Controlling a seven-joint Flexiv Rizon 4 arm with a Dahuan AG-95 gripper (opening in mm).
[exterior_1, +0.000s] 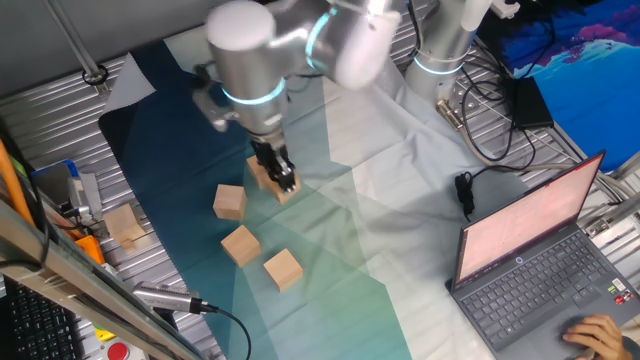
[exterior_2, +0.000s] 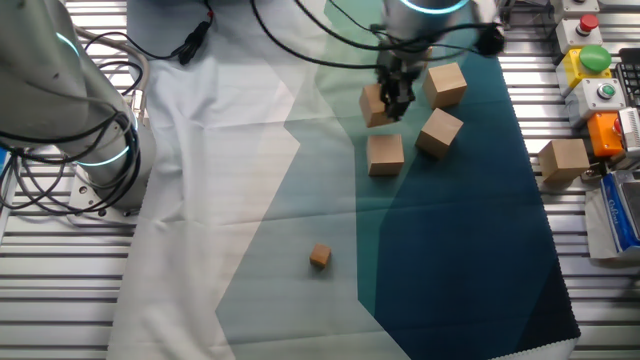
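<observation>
My gripper (exterior_1: 284, 178) hangs fingers-down over the cluster of wooden cubes. One cube (exterior_1: 289, 193) sits at its fingertips, partly hidden by them. In exterior view 2 this cube (exterior_2: 374, 106) shows just left of the dark gripper (exterior_2: 397, 106). Whether the fingers grip it or only stand in front of it is unclear. Close around are a second cube (exterior_2: 385, 155), partly covered by the gripper in exterior view 1, a third (exterior_1: 229, 202), a fourth (exterior_1: 240, 245) and one more (exterior_1: 283, 270) nearest the front.
A small brown cube (exterior_2: 320, 256) lies alone on the cloth. Another wooden block (exterior_1: 125, 225) rests off the cloth at the left. A laptop (exterior_1: 540, 265) with a hand on it occupies the right. Cables (exterior_2: 330, 60) cross near the arm. The pale cloth (exterior_1: 350, 250) is largely bare.
</observation>
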